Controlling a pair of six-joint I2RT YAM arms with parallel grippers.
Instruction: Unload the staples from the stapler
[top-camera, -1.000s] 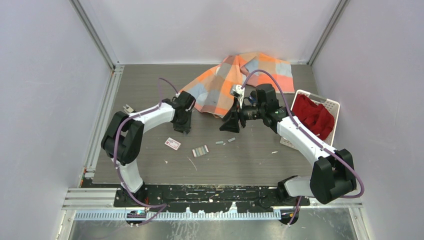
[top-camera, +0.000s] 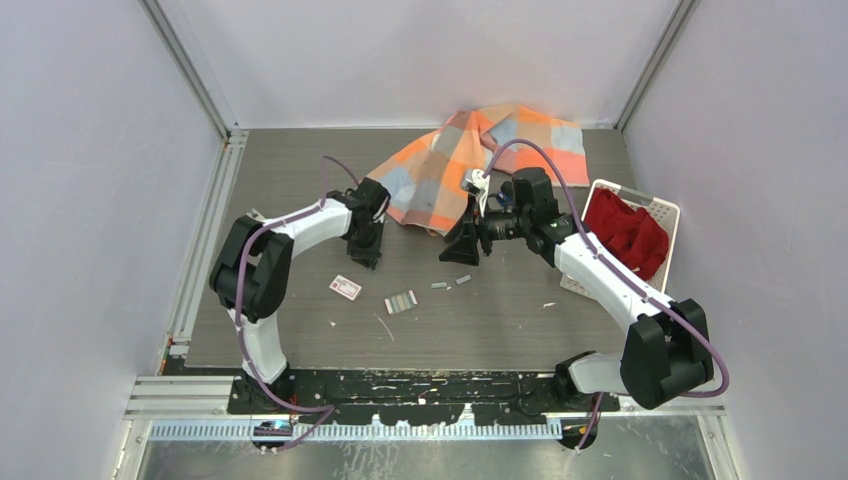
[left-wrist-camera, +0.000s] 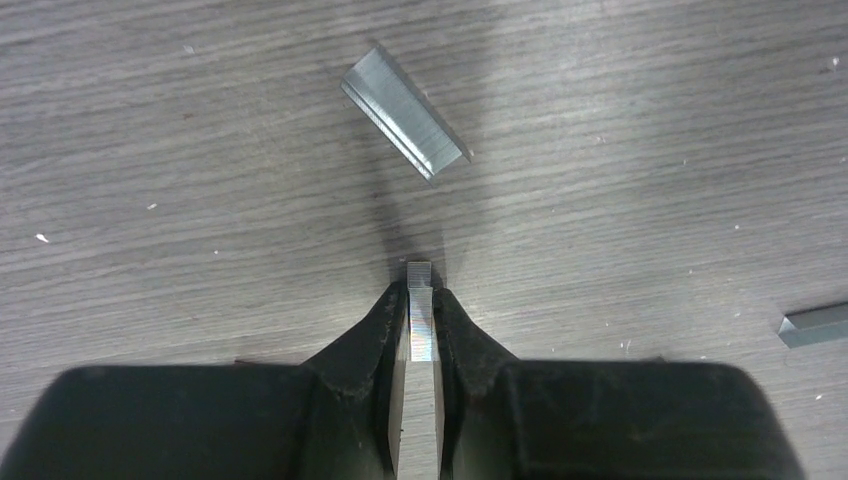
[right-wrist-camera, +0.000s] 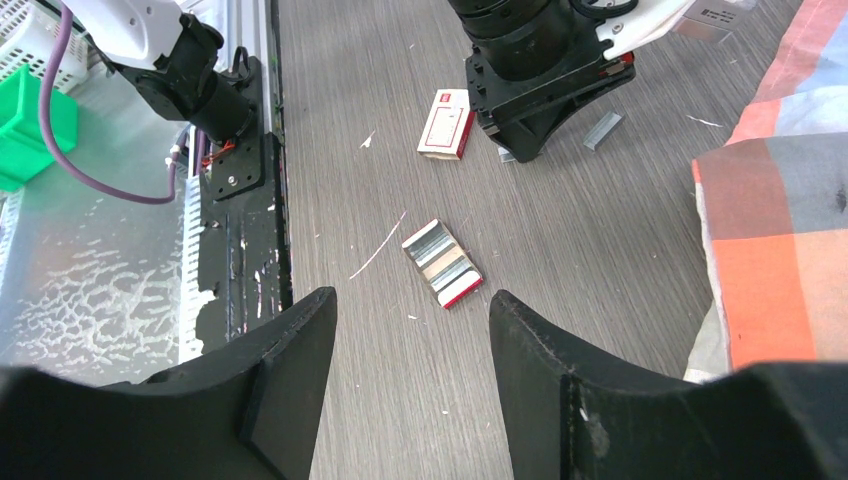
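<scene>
In the left wrist view, my left gripper is shut on a small silver strip of staples (left-wrist-camera: 420, 275), low over the wood surface. A staple piece (left-wrist-camera: 405, 115) lies above it, and a grey bar (left-wrist-camera: 815, 325) at the right edge. My right gripper is open and empty, above the table; from the top view it stands right of the left one. A small red-and-white box (top-camera: 345, 287) and an open box of staples (top-camera: 400, 301) lie in front. The stapler cannot be clearly identified; a pale object behind the left arm is mostly hidden.
An orange checked cloth (top-camera: 450, 170) lies at the back. A white basket (top-camera: 665, 215) with red cloth is at the right. Two small grey staple pieces (top-camera: 463, 279) lie near the middle. The front of the table (top-camera: 480, 340) is mostly clear.
The right arm has not moved.
</scene>
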